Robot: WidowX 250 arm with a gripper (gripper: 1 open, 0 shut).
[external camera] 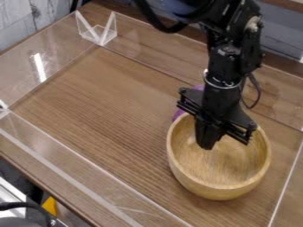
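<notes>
My gripper [213, 131] is low over the left rear part of a large tan bowl [219, 173] at the right of the camera view, its tips near or inside the rim. It looks shut, with nothing visible between its fingers. A purple object [182, 113] is mostly hidden behind the gripper, just beyond the bowl.
The wooden table [95, 115] is largely clear to the left. A clear acrylic stand is at the back left. A small yellow object [50, 204] is at the lower left edge, beside a dark cable.
</notes>
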